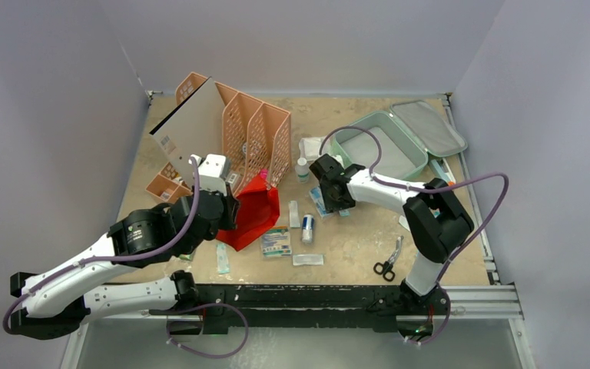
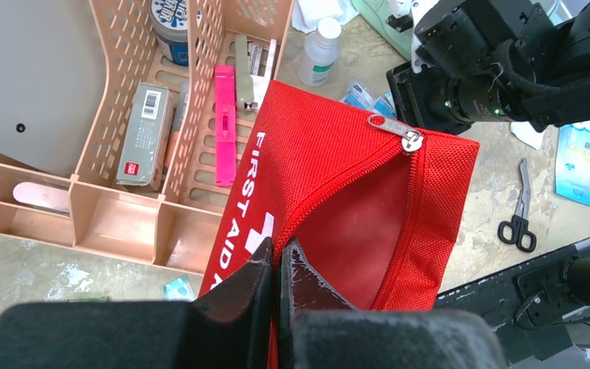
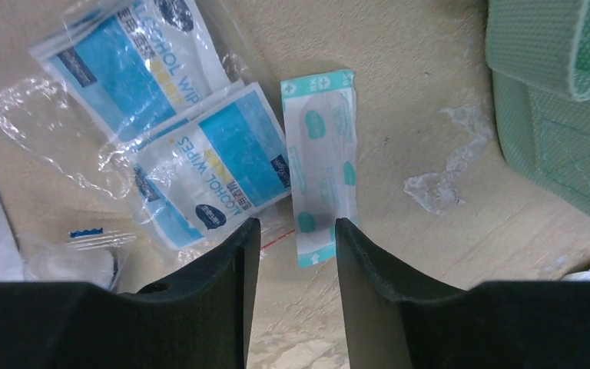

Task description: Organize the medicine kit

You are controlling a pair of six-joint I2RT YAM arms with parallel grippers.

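Observation:
The open red first aid pouch (image 2: 361,169) hangs from my left gripper, whose fingers are shut on its fabric edge. Its zipper is undone and its mouth gapes. In the right wrist view a white and teal bandage strip (image 3: 319,146) lies flat on the table, its lower end reaching between the fingertips of my right gripper. Those fingers stand apart, gripping nothing that I can see. Clear-bagged alcohol wipes (image 3: 213,161) lie against the strip's left side. From above, the right arm hides most of the strip.
A peach divided organizer (image 1: 255,134) stands behind the pouch. At the back right sits an open green case (image 1: 380,146). A white bottle (image 1: 302,171), a plastic-wrapped bandage roll (image 1: 307,228), flat packets (image 1: 276,241) and scissors (image 1: 389,260) lie around the table. Bare tabletop shows at front right.

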